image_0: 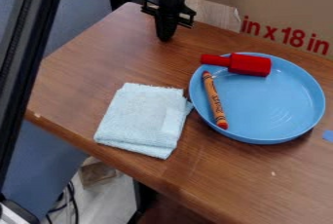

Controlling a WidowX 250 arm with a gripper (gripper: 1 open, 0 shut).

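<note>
My black gripper (166, 23) hangs over the back of the wooden table at top centre, seen side-on; whether its fingers are apart is unclear. A blue plate (267, 116) on the right holds a red cylinder with a handle (247, 63) and an orange crayon (216, 101). A folded pale blue cloth (139, 121) lies left of the plate.
A cardboard box (286, 4) stands behind the table (97, 72). The table's left and back middle are clear. A black robot arm (26, 82) runs down the left side, with cables below.
</note>
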